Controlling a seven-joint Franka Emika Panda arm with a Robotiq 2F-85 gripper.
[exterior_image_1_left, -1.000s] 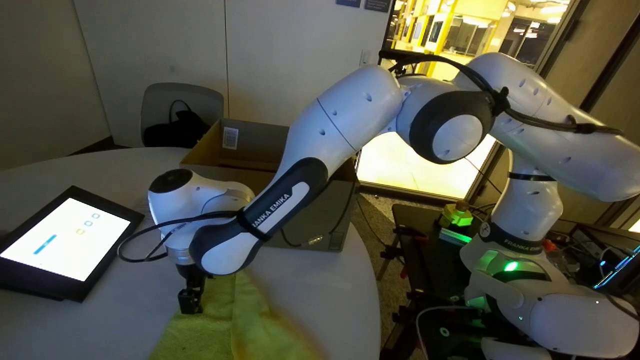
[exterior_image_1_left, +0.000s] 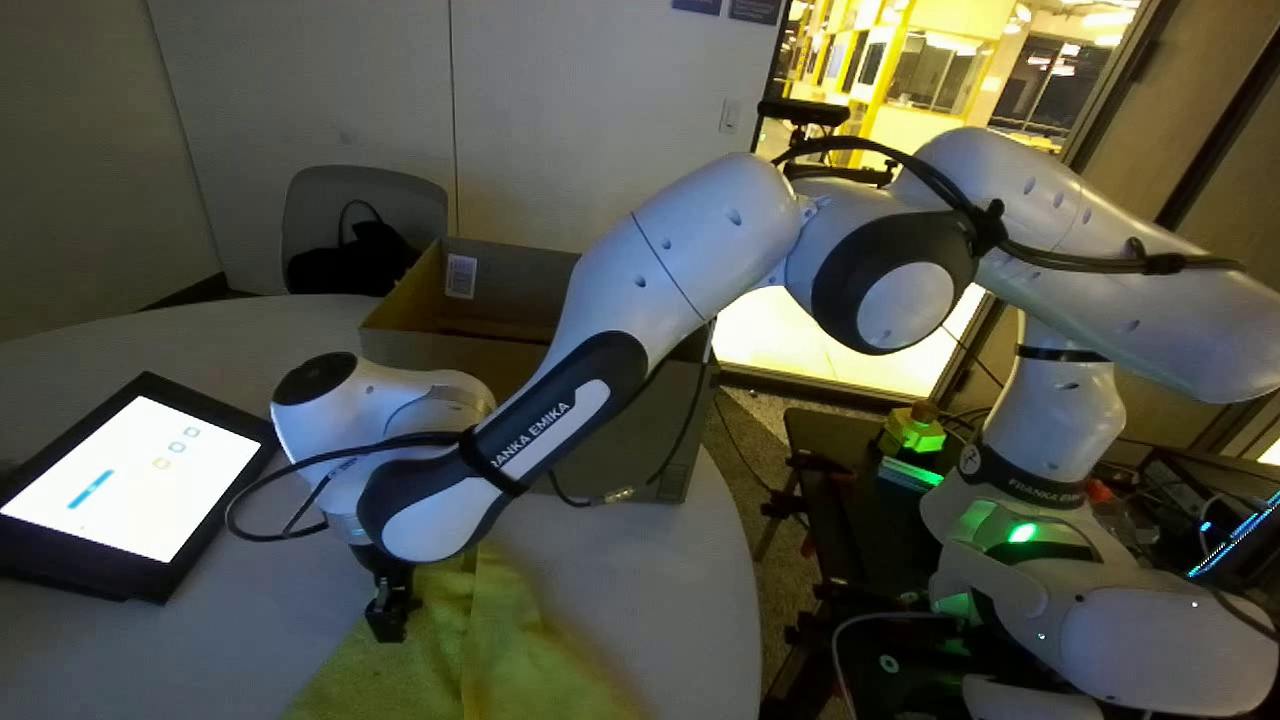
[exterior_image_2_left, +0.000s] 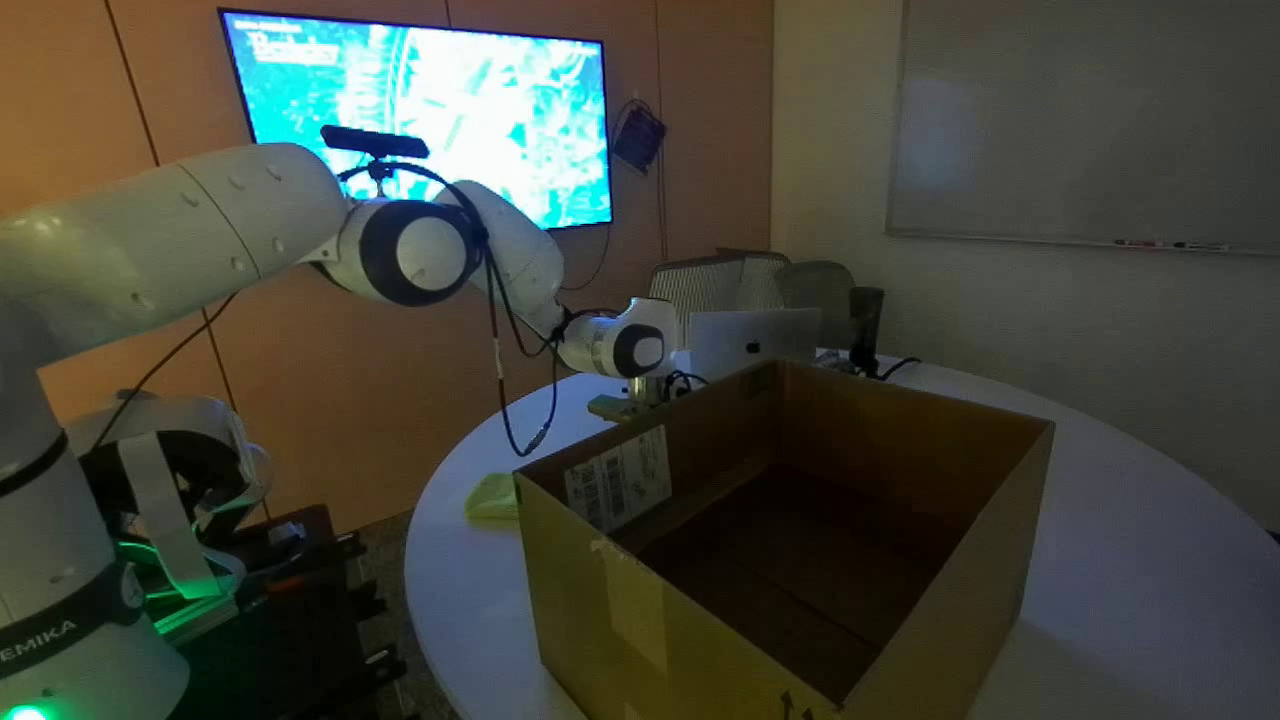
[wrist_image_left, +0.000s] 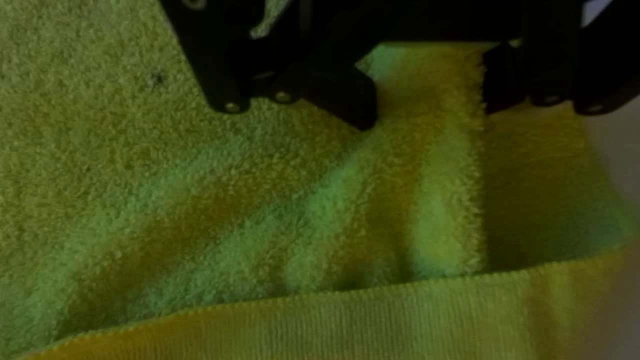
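A yellow-green towel (exterior_image_1_left: 528, 648) lies on the white round table, part of it folded over. In the wrist view its fuzzy face (wrist_image_left: 120, 150) runs in soft ridges toward a ribbed hem along the bottom. My gripper is over the towel with its fingers apart, and a raised fold of cloth shows in the gap. Whether both fingers touch that fold I cannot tell. From the first exterior view the gripper (exterior_image_1_left: 386, 618) points down at the towel's left part. Only a small piece of towel (exterior_image_2_left: 492, 498) shows beside the box in the second exterior view.
An empty-looking open cardboard box (exterior_image_2_left: 672, 624) stands on the table behind the towel. A lit tablet-like screen (exterior_image_1_left: 138, 474) lies left of the gripper. Bare table (exterior_image_1_left: 672, 588) shows right of the towel. A laptop (exterior_image_2_left: 756, 342) sits beyond the box.
The arm has come down slightly, the wrist shifting a little left in the first exterior view. The gripper's tip is lower over the towel. Box and screen have stayed put.
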